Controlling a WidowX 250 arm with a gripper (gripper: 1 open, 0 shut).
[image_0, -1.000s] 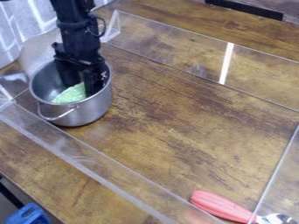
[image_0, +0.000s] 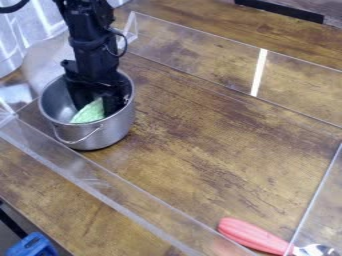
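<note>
A steel pot with a wire handle stands at the left of the wooden table. Inside it lies a pale green object. My black gripper reaches down into the pot at the upper left of the view, over or beside the green object. The pot's inside and the gripper's dark body hide its fingertips, so whether it holds anything cannot be made out.
A red-handled metal utensil lies at the bottom right. Clear plastic walls border the wooden work area, whose middle and right are bare. A blue object sits off the bottom-left edge.
My gripper has shifted slightly within the pot. The pot has slid a little to the right and toward the front, and other things look unchanged.
</note>
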